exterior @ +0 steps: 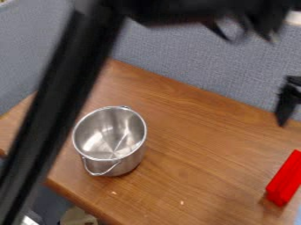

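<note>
A steel pot [109, 141] with a wire handle stands on the left part of the wooden table. A red block [283, 178] lies at the table's right side, near the front. The black gripper [284, 101] is at the right edge of the view, above and behind the red block, mostly cut off and blurred. Its fingers are too blurred here to show how they stand.
A grey padded wall [177, 57] runs behind the table. Dark blurred arm parts cross the top and left of the view. The middle of the table is clear.
</note>
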